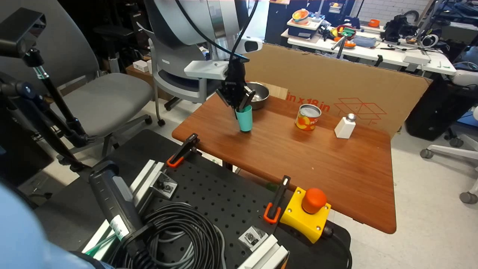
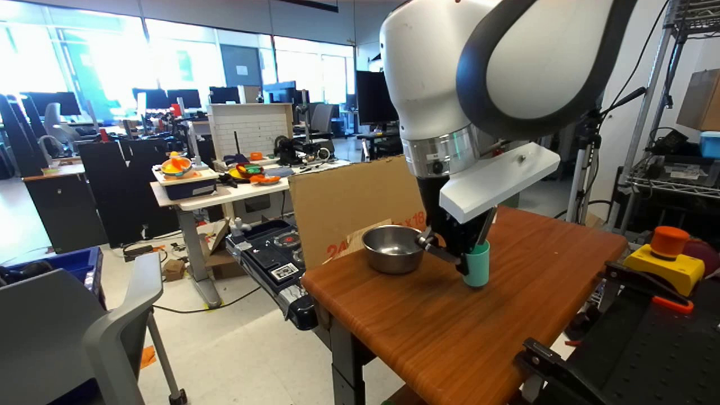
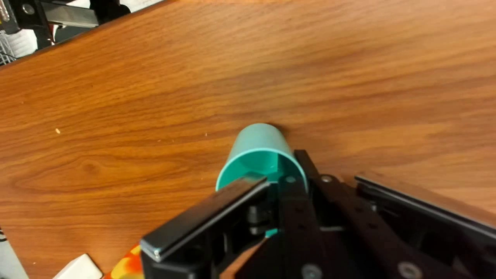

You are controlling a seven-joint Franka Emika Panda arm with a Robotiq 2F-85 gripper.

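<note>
A teal cup [image 1: 245, 118] stands nearly upright toward the left end of the wooden table. My gripper is shut on the cup's wall, with one finger inside the cup and the other against its outside. In the wrist view the cup [image 3: 260, 138] opens toward the camera, and the fingers cover part of its rim and interior. Dark shadow shows beneath its base in exterior view 1; whether it is fully clear of the table I cannot tell.
Right behind the gripper sits a metal bowl [image 2: 393, 250]. Farther right are an open can [image 1: 308, 117] with a fruit label and a white shaker [image 1: 345, 127]. A cardboard panel [image 1: 358, 85] borders the back. The table's front right is bare.
</note>
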